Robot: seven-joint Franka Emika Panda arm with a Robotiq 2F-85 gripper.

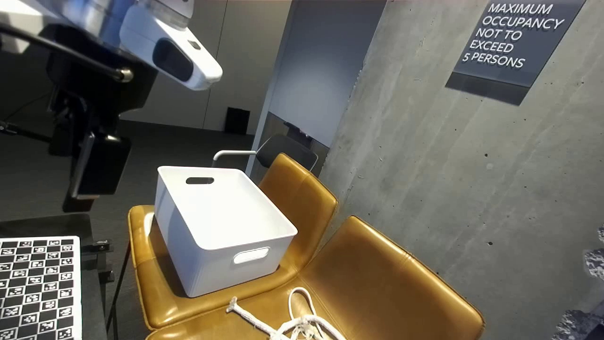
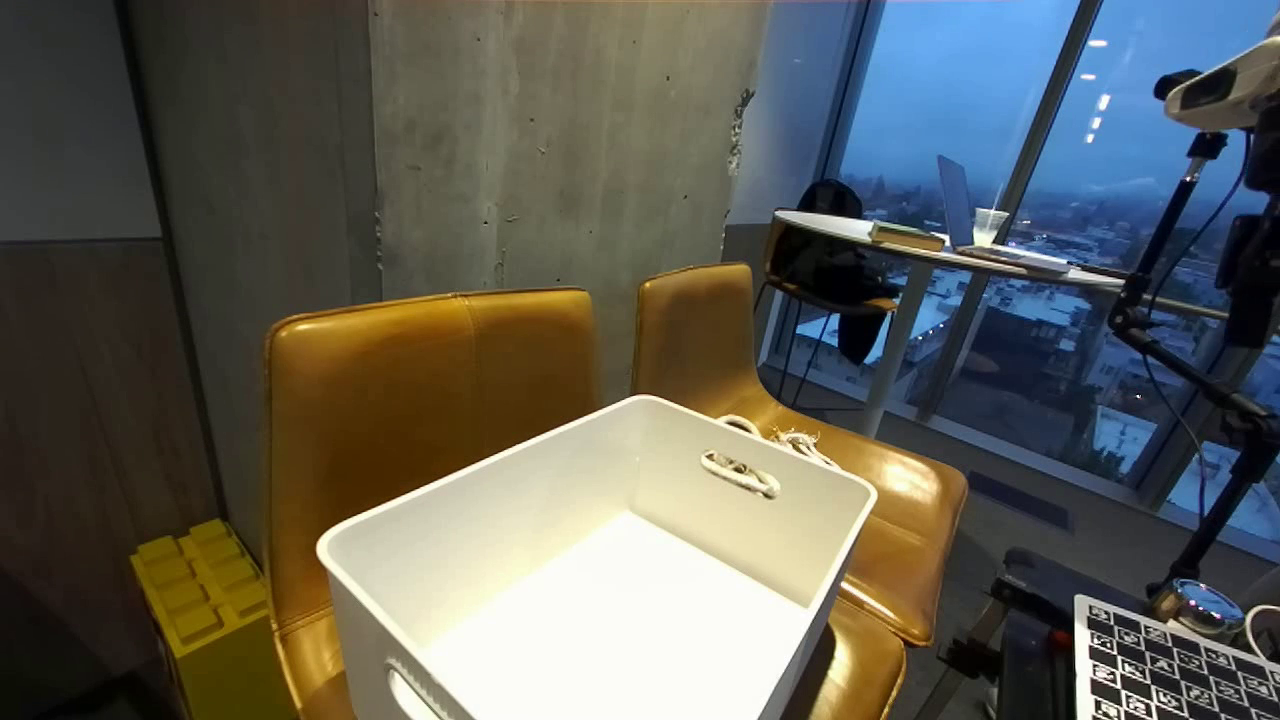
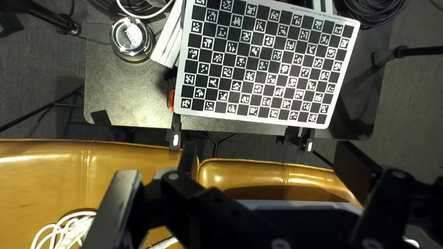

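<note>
My gripper is open in the wrist view, its two dark fingers [image 3: 353,166] wide apart with nothing between them. In exterior view 1 the gripper hangs in the air at the left, above and beside the white bin [image 1: 189,255]. That bin stands on a tan leather chair and looks empty in exterior view 2, where its floor [image 2: 600,612] shows. A bundle of white rope [image 1: 306,328] lies on the neighbouring chair seat; part of it [image 3: 66,232] shows at the lower left of the wrist view.
A black-and-white patterned board [image 3: 265,62] lies on a dark table [image 3: 124,95], with a round metallic object [image 3: 132,39] near it. Chair backs [image 1: 390,272] and a concrete wall [image 1: 470,170] stand behind the bin. A yellow block-shaped box [image 2: 210,600] is on the floor.
</note>
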